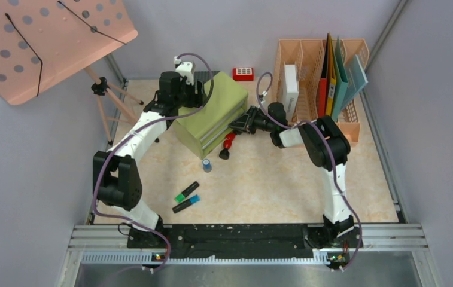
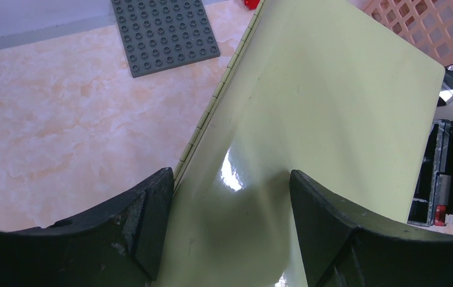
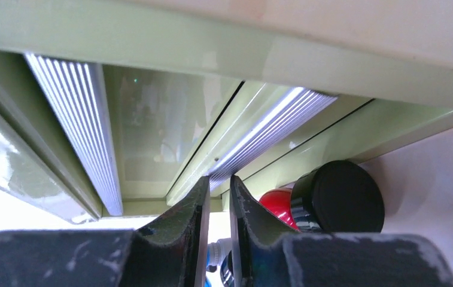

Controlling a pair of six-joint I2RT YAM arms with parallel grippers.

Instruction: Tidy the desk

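A green drawer box (image 1: 212, 125) stands askew at the desk's middle back. My left gripper is over its rounded left end, fingers apart on either side of the edge, apparently round the box. On the right face, my right gripper has its fingertips close together at a ribbed metal handle (image 3: 271, 131); whether they hold it is unclear. Just below lie red-and-black objects (image 1: 228, 142). A small blue-topped cylinder (image 1: 207, 167) stands in front, and two markers (image 1: 185, 202) lie at the front left.
A pink organizer (image 1: 349, 131) with folders stands at the back right. A red object (image 1: 243, 74) and a grey studded plate (image 2: 164, 36) lie behind the box. A pink stand (image 1: 116, 101) is at the left. The front middle and right are clear.
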